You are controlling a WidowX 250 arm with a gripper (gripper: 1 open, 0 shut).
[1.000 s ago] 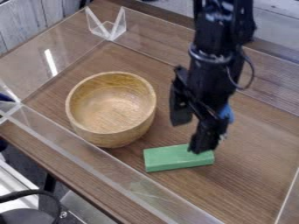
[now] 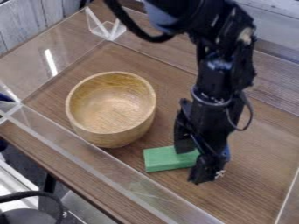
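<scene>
A green rectangular block (image 2: 166, 159) lies flat on the wooden table, right of and below the wooden bowl (image 2: 107, 105). My dark gripper (image 2: 197, 157) is low over the block's right end, pointing down, open, its fingers partly covering that end. Whether they touch it is unclear.
The round bowl fills the middle left. Clear plastic edges (image 2: 82, 154) run along the lower left, and a small clear object (image 2: 105, 23) stands at the back left. The table is bare at the back and to the right.
My gripper has come down and toward the front, onto the right end of the green block. The block and bowl look unmoved.
</scene>
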